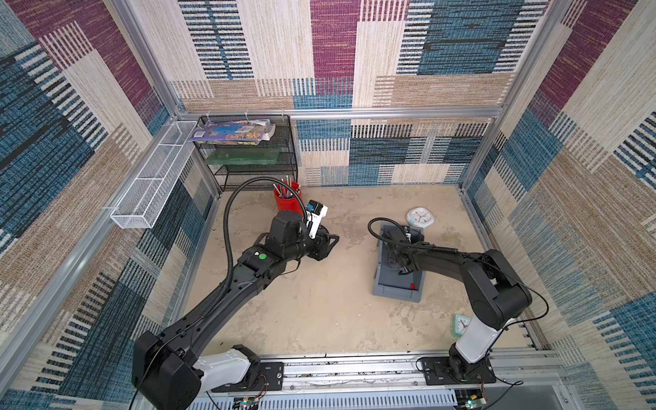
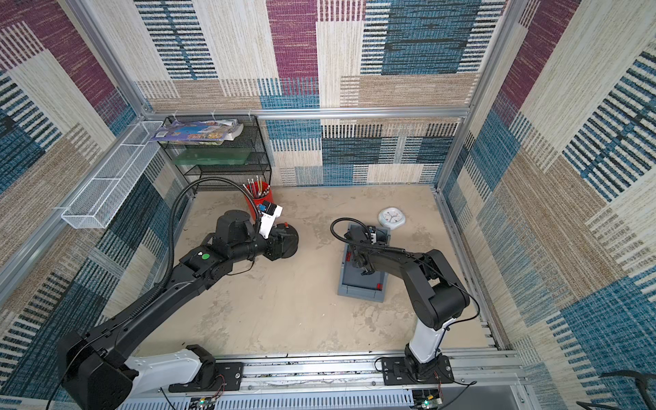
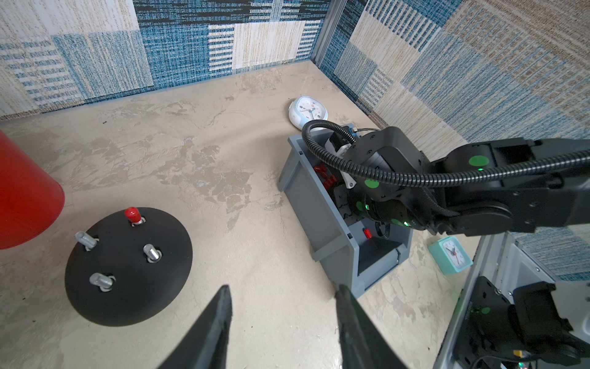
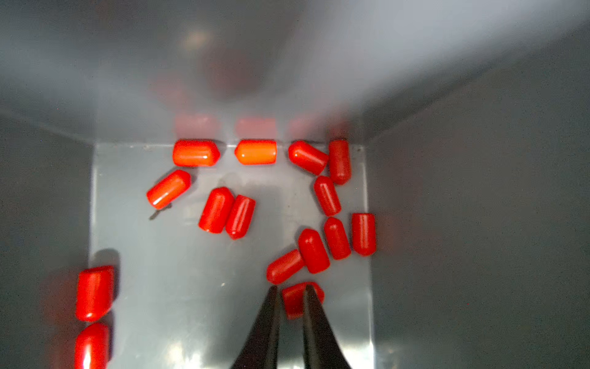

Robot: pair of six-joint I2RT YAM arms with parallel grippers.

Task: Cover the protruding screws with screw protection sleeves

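Note:
In the left wrist view a black disc (image 3: 132, 286) carries several upright screws. A red sleeve (image 3: 132, 214) covers the back one; a front screw (image 3: 101, 281), a left screw (image 3: 86, 240) and a right screw (image 3: 151, 252) are bare metal. My left gripper is open and empty, above the table to the right of the disc. Down inside the grey bin (image 4: 184, 270), my right gripper is part open. Its narrow gap is over a red sleeve (image 4: 293, 300), partly hidden behind one finger. Contact cannot be made out. Several other sleeves lie loose on the bin floor.
High bin walls (image 3: 319, 215) surround the right gripper. A white clock (image 3: 308, 111) stands behind the bin, a green clock (image 3: 451, 254) near the front right. A red pen cup (image 1: 287, 199) is beside the left arm. Mid-table is clear.

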